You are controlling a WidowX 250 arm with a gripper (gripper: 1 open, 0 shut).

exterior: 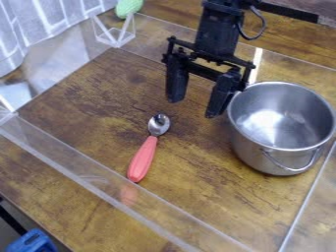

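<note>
The black gripper (pixel 198 94) hangs over the wooden table, its two fingers standing wide apart with nothing visible between them. Just below and right of it is a steel pot (pixel 281 126). A spoon with a pink handle (pixel 143 157) lies on the table below and left of the gripper, its metal bowl toward the back.
The wooden table (pixel 85 103) is clear on the left. Clear plastic edging runs along the table's sides. A green object (pixel 128 7) is at the back left beside white cloth, and a blue object (pixel 33 242) is at the lower left.
</note>
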